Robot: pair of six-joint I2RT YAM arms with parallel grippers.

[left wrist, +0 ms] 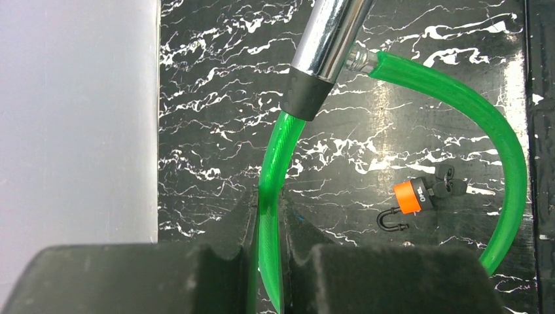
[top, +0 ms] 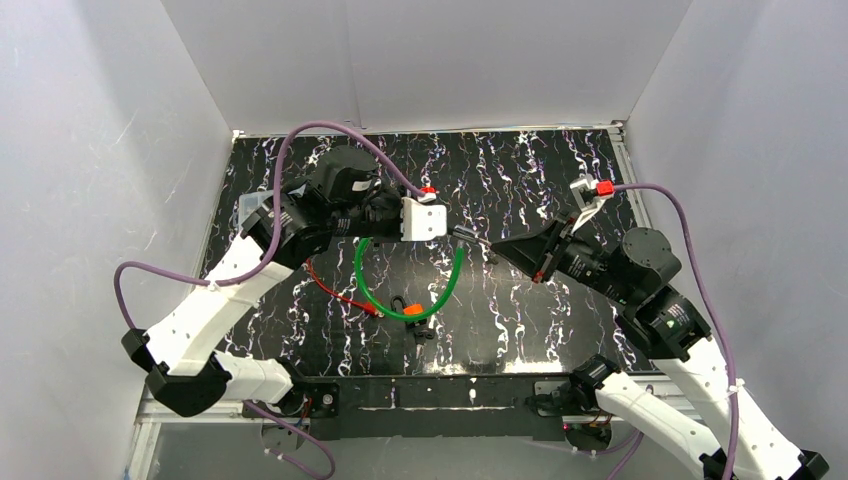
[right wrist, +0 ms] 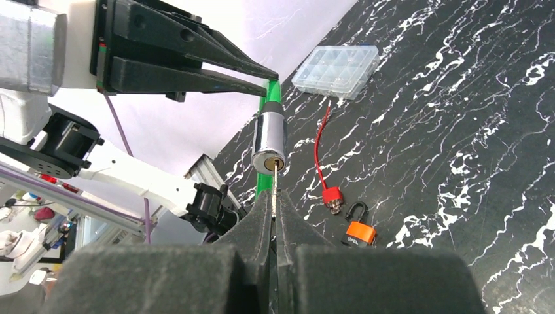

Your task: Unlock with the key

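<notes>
A green cable lock with a chrome cylinder [left wrist: 330, 42] and black collar hangs above the table. My left gripper is shut on its green cable [left wrist: 280, 144] just behind the collar. The rest of the cable loops below. In the right wrist view the keyhole end of the cylinder [right wrist: 269, 140] faces my right gripper, which is shut on a thin key [right wrist: 275, 182]. Its blade points at the keyhole and its tip meets it; how deep it sits cannot be told. The key's head is hidden between the fingers.
An orange padlock [left wrist: 407, 196] with keys lies on the table below the cable loop. Close by is a red cable [right wrist: 318, 152] with a red lock end. A clear divided box [right wrist: 336, 69] sits at the left. The table's right side is clear.
</notes>
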